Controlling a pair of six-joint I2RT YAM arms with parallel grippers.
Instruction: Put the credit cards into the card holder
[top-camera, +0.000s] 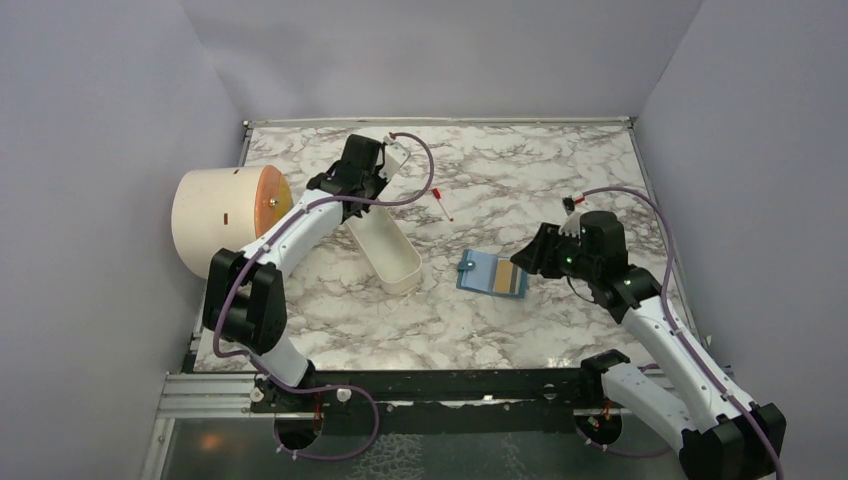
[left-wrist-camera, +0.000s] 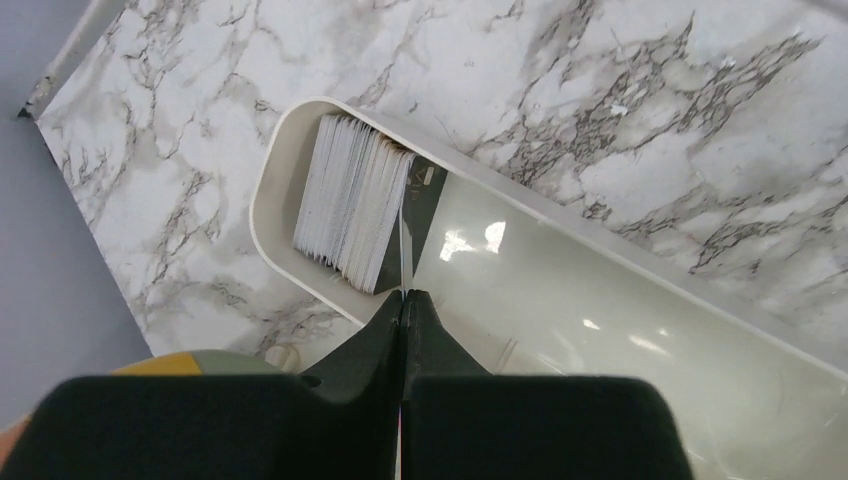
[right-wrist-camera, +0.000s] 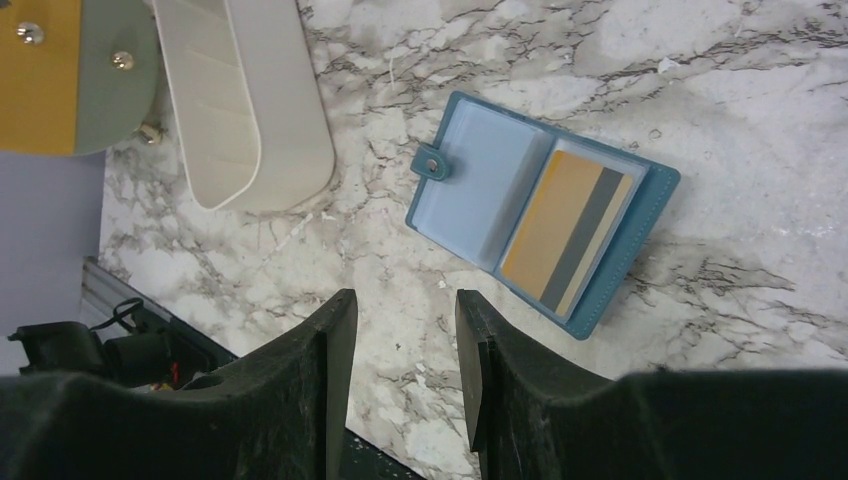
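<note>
My left gripper is shut on a thin card (left-wrist-camera: 406, 245), which shows edge-on above the fingertips. It hangs over a long white bin (left-wrist-camera: 560, 215), where a stack of cards (left-wrist-camera: 345, 200) stands at one end with a dark card face (left-wrist-camera: 428, 205) at its front. On the marble table the blue card holder (right-wrist-camera: 640, 245) lies spread open, a tan card with a dark stripe (right-wrist-camera: 545, 225) in its right side and its left clear pocket (right-wrist-camera: 490, 165) empty. My right gripper is open and empty, by the holder's right side in the top view.
A large cream cylinder with an orange end (top-camera: 215, 220) lies at the table's left, beside the left arm. A small red-tipped stick (top-camera: 442, 203) rests behind the holder. The table's back right is clear.
</note>
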